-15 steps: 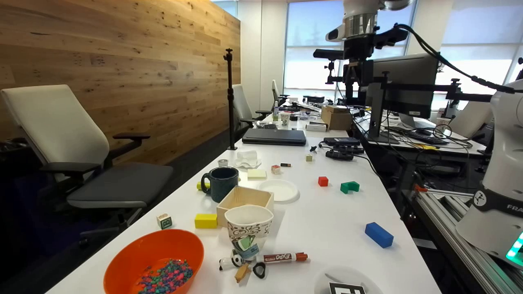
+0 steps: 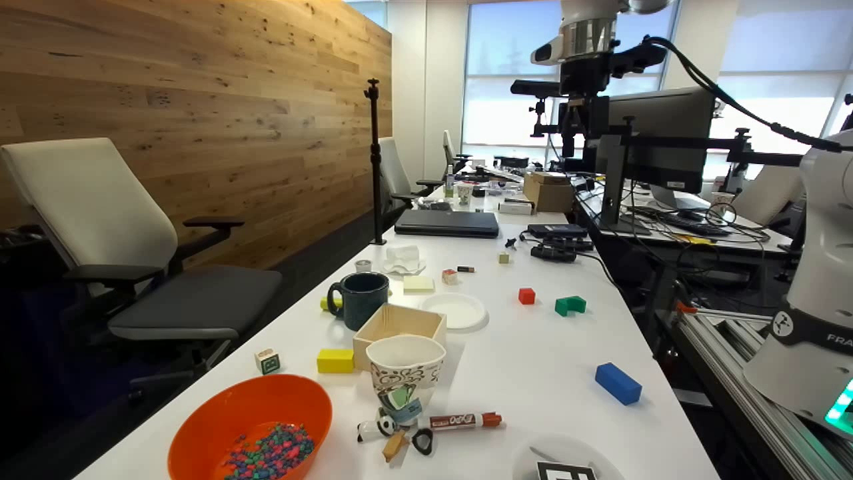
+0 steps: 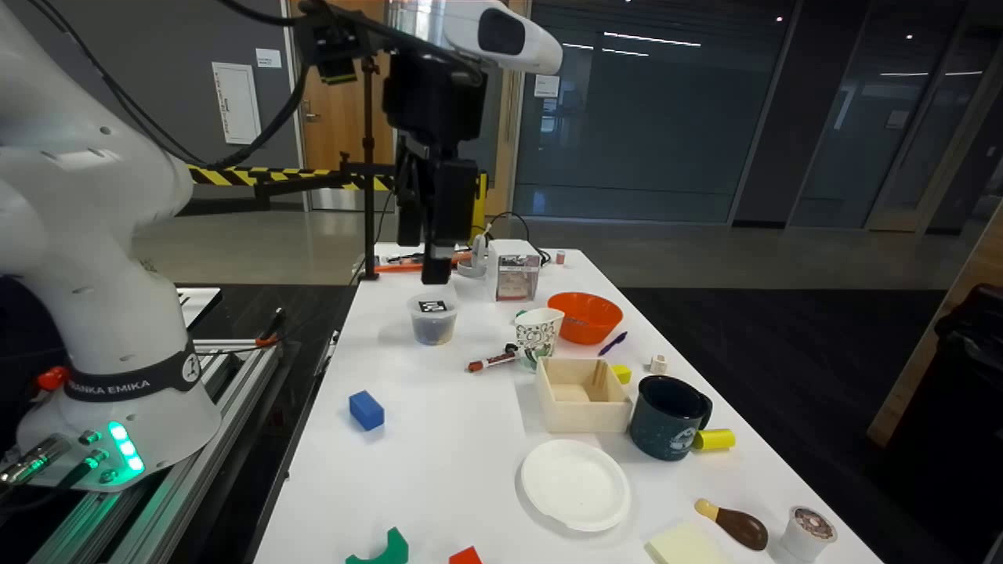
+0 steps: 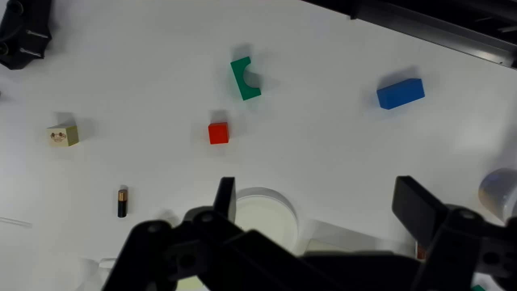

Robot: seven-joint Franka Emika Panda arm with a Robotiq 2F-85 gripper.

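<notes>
My gripper hangs high above the white table, its fingers wide apart with nothing between them. It also shows in exterior view 1 [image 2: 582, 136] and in exterior view 2 [image 3: 435, 254]. Below it in the wrist view lie a red cube [image 4: 218, 133], a green arch block [image 4: 245, 80] and a blue block [image 4: 401, 94]. A white plate [image 4: 266, 218] is partly covered by one finger. The pale wooden box [image 3: 584, 418] stands beside a dark mug [image 3: 668, 418], past the plate in exterior view 2.
An orange bowl [image 2: 249, 400] holds small coloured bits. Near it are a patterned paper cup [image 2: 406, 361], a red marker [image 2: 464, 421] and a yellow block [image 2: 336, 361]. A lidded tub [image 3: 433, 319] stands apart. Bare table surrounds the blue block.
</notes>
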